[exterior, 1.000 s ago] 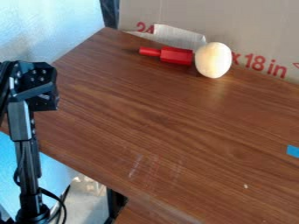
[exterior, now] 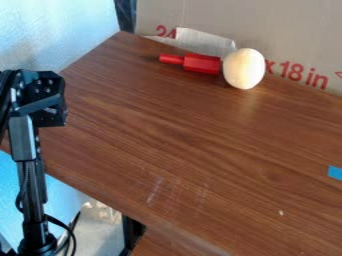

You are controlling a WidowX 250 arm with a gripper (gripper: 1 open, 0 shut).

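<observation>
A black robot arm with its gripper (exterior: 38, 100) stands at the left, beside the table's left edge. Whether the gripper is open or shut is unclear from this view. A white egg-shaped object (exterior: 243, 68) rests near the back of the wooden table (exterior: 187, 160). Just left of it lies a red cylindrical object (exterior: 201, 64) with a narrower end pointing left, apart from the gripper.
A cardboard panel (exterior: 301, 35) with red printing borders the back of the table. A small blue patch (exterior: 335, 172) is at the right edge. The middle and front of the tabletop are clear.
</observation>
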